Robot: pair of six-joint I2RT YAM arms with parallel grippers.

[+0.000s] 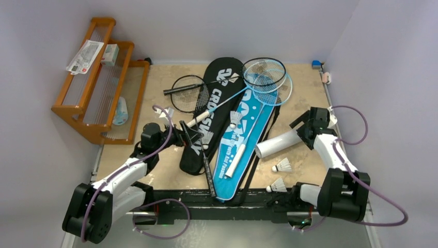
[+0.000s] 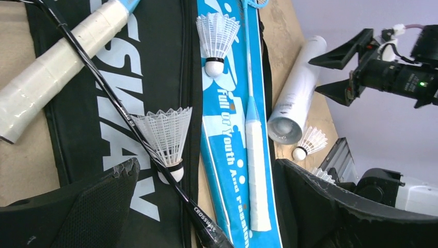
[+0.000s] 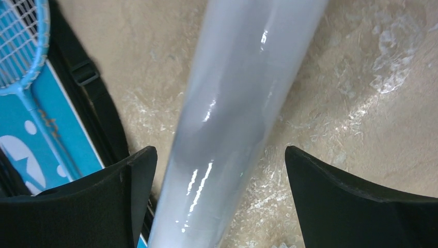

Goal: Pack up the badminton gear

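A white shuttlecock tube (image 1: 279, 144) lies on the right of the table. My right gripper is open, with the tube showing between its spread fingers. On the left, my open left gripper hovers above a shuttlecock (image 2: 168, 137) on the black racket bag (image 1: 192, 155), and a black racket shaft (image 2: 103, 82) crosses in front of that shuttlecock. Another shuttlecock (image 2: 216, 41) rests on the blue bag (image 1: 222, 178). Two more shuttlecocks (image 1: 282, 165) (image 1: 277, 185) lie below the tube. Black and blue rackets (image 1: 264, 72) overlap across the bags.
A brown wooden rack (image 1: 77, 109) stands at the left wall, with a small box and packets on it. A black racket head (image 1: 183, 101) lies between rack and bags. Bare table (image 1: 304, 88) shows at the back right.
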